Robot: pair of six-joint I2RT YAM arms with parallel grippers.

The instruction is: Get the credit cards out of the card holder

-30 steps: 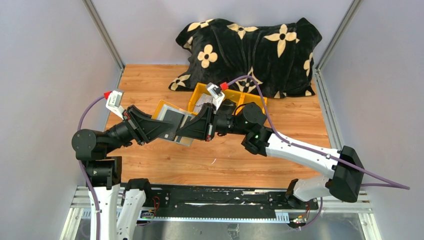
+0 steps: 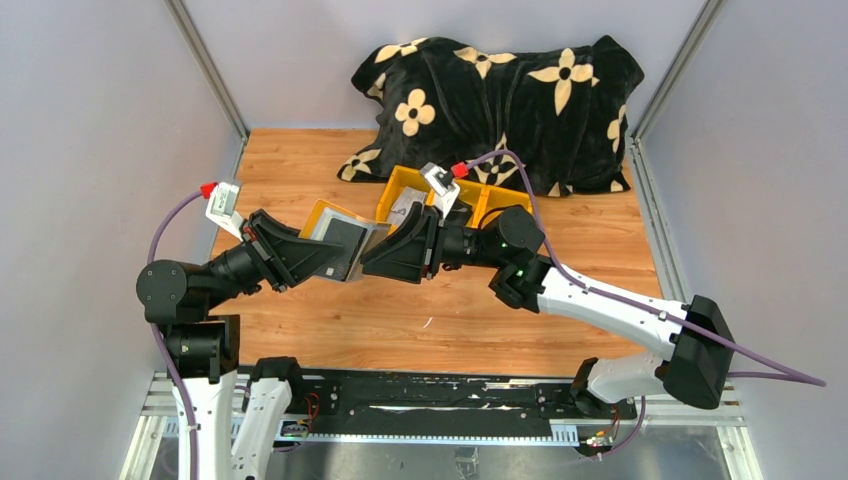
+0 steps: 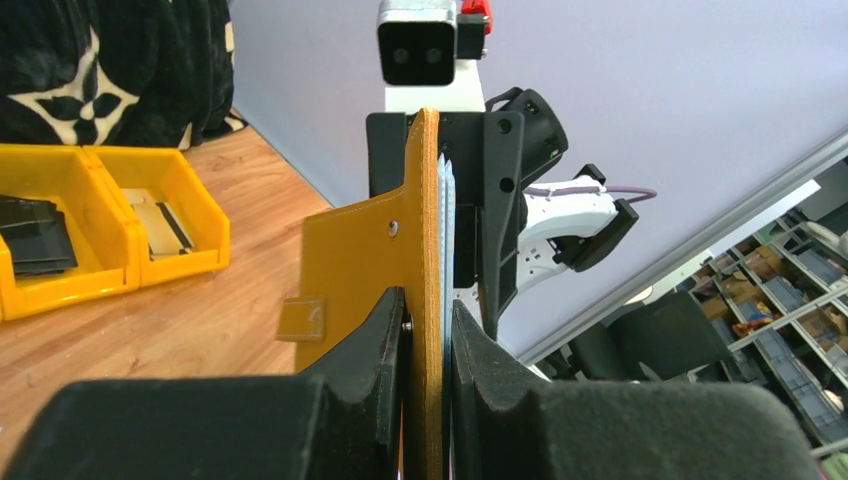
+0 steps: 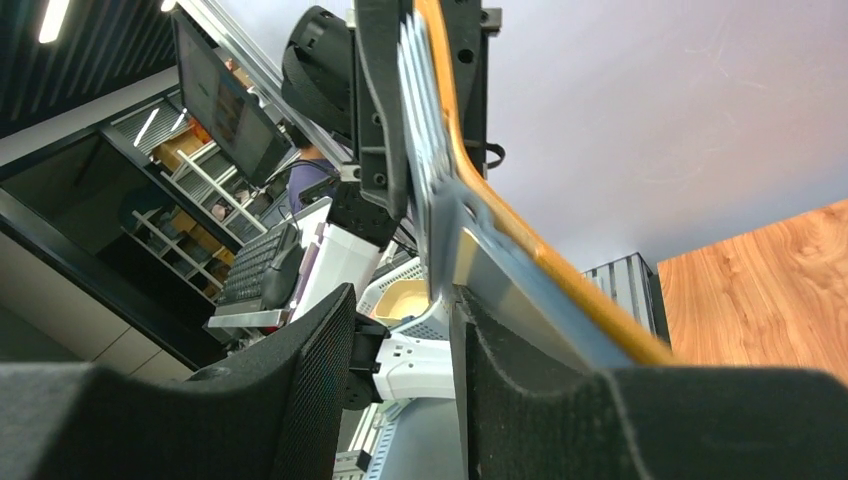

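Note:
The orange card holder (image 2: 319, 213) is folded open in the air, clear sleeves and a dark card (image 2: 346, 234) facing up in the top view. My left gripper is shut on it, its fingers pinching the orange cover and the pale sleeve edges. Close beside its free sleeves, my right gripper stands open with a gap between its fingertips. In the right wrist view the clear sleeves (image 4: 428, 150) hang right at those tips, blurred. From above, the right fingertips hide part of the sleeve edge, and touching cannot be told.
A yellow divided bin (image 2: 398, 180) sits behind the right arm, with dark flat items (image 3: 36, 236) inside one compartment. A black flowered cushion (image 2: 500, 100) lies along the back wall. The front middle of the wooden table (image 2: 440, 335) is clear.
My right gripper has shifted slightly to the right and parted its fingers. The holder's right sleeve, flatter a second ago, now stands raised and bent. The left arm has moved slightly left.

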